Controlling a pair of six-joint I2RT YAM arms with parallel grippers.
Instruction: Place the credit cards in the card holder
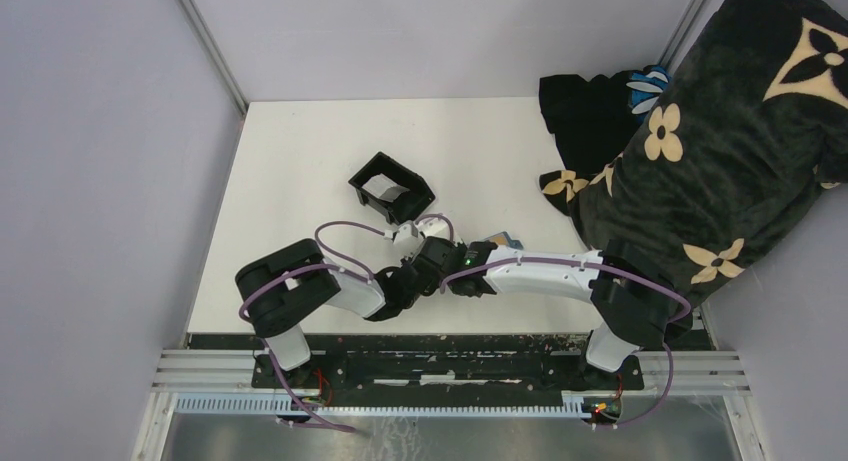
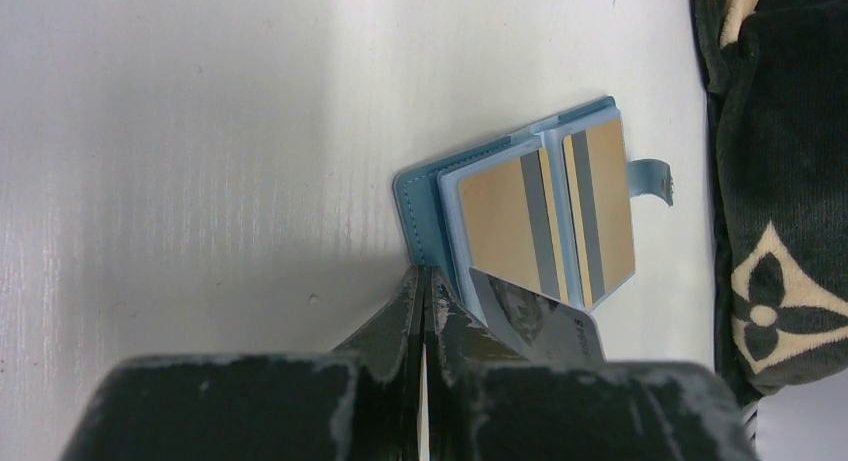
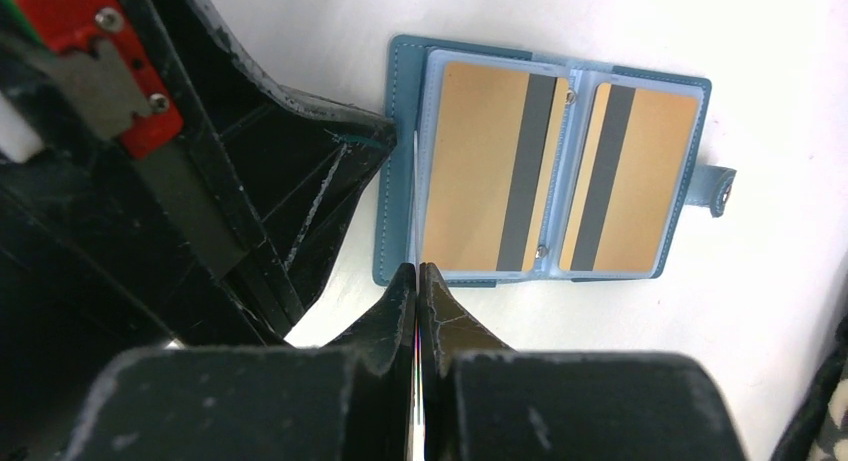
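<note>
The blue card holder [image 3: 398,181] lies open on the table, with tan, dark-striped cards [image 3: 490,166] in its clear sleeves. My left gripper is shut on the cover's left edge; in the right wrist view its fingertip [image 3: 372,131] meets that edge. My right gripper is shut at the sleeve's lower left corner. A pale sliver shows between its fingers lower down, and I cannot tell what it is. In the left wrist view, a grey printed card appears to cover the sleeve's lower part. From above, the arms hide most of the holder [image 1: 503,240].
A black open box [image 1: 418,198] with something pale inside stands behind the grippers. The dark flowered cloth [image 1: 690,181] covers the right side. Left and rear areas of the white table [image 1: 300,151] are clear. Both arms nearly meet in the middle.
</note>
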